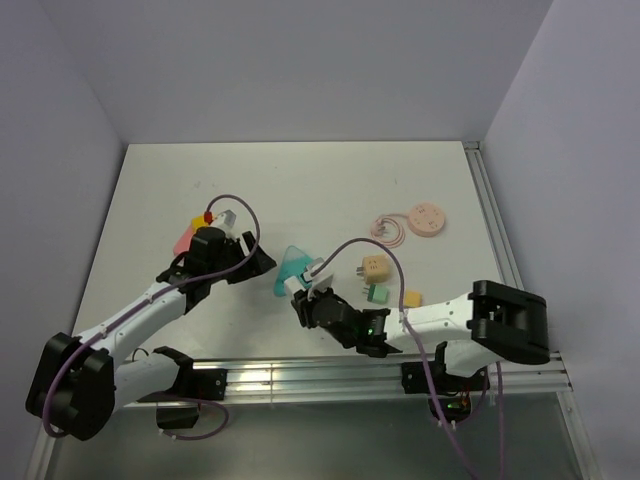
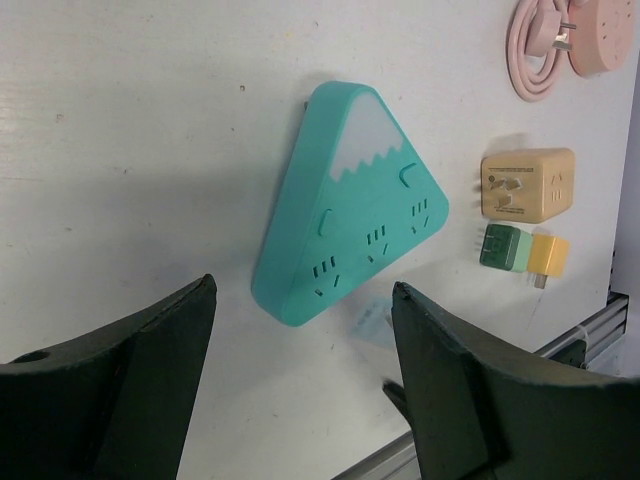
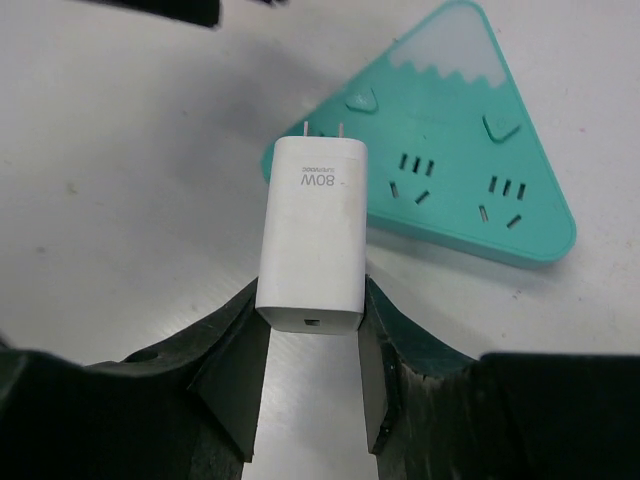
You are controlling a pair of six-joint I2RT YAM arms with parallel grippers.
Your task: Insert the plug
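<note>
A teal triangular socket block (image 2: 350,220) lies on the white table, seen whole in the left wrist view. In the right wrist view my right gripper is shut on a white 80W charger plug (image 3: 312,225), whose two prongs point toward the block (image 3: 460,150) at its near left part, overlapping it in that view; whether they touch cannot be told. My left gripper is open above the table, left of the block in the top view, with nothing between its fingers.
A beige adapter (image 2: 530,185), green plug (image 2: 500,247) and yellow plug (image 2: 548,255) lie right of the block. A pink coiled cable (image 1: 388,232) and round pink piece (image 1: 426,219) are farther back. The back edge of the table is clear.
</note>
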